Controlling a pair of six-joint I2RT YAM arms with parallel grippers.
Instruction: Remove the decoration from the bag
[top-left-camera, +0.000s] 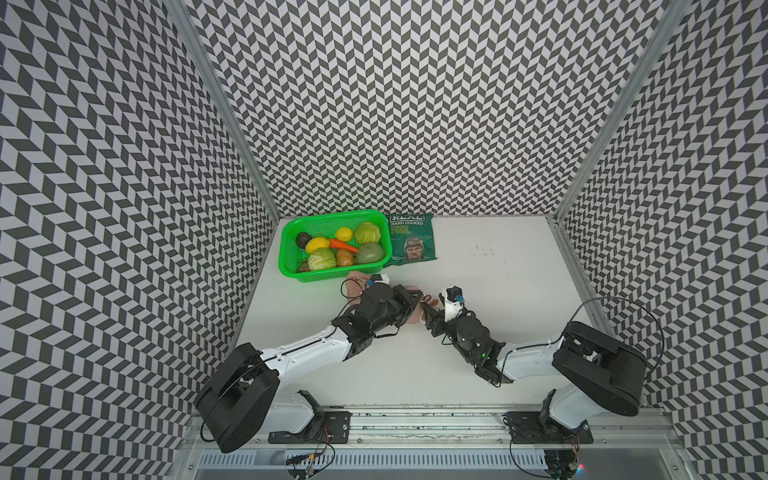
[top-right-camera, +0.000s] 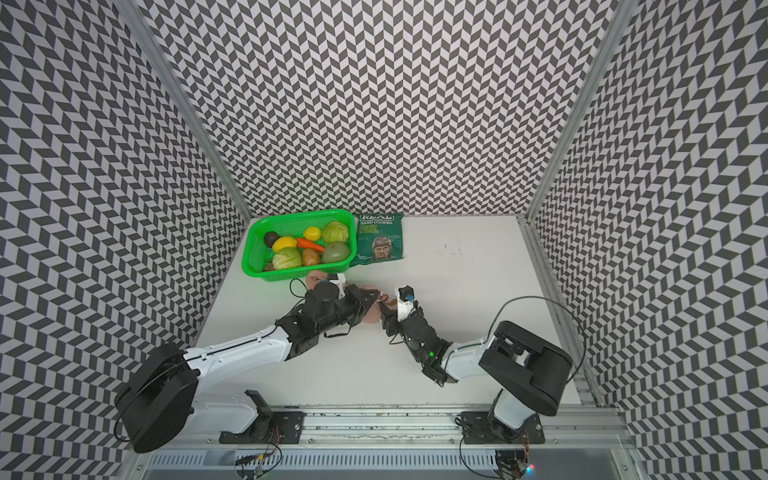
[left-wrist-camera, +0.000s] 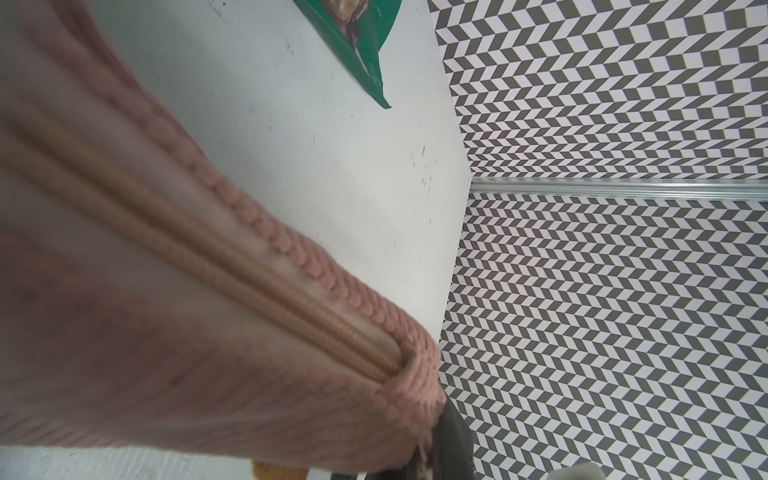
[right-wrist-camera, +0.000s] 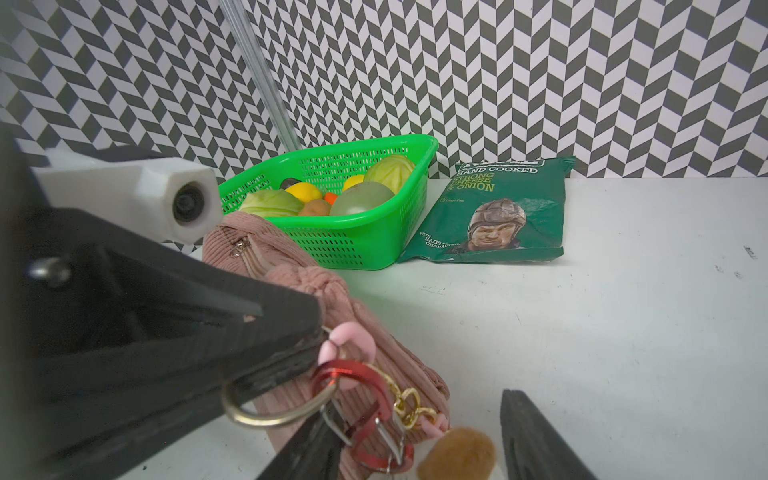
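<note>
The pink corduroy bag, with its zip (left-wrist-camera: 200, 248) in the left wrist view, lies on the table under my left arm. My left gripper (top-left-camera: 419, 296) is shut at the bag's near end, where pink cloth bunches at its fingertips. From that end hang a pink loop (right-wrist-camera: 349, 340), a red carabiner (right-wrist-camera: 376, 460), a gold chain (right-wrist-camera: 409, 408) and a brown fluffy piece (right-wrist-camera: 457, 456) of the decoration. My right gripper is part open; the carabiner and fluffy piece show between its two fingers, not clamped.
Behind the bag stands a green basket (top-left-camera: 281, 254) of toy fruit and vegetables. A green crisp packet (top-left-camera: 413, 240) lies to its right. The right half of the table (top-left-camera: 512, 264) is clear. Both grippers are very close together.
</note>
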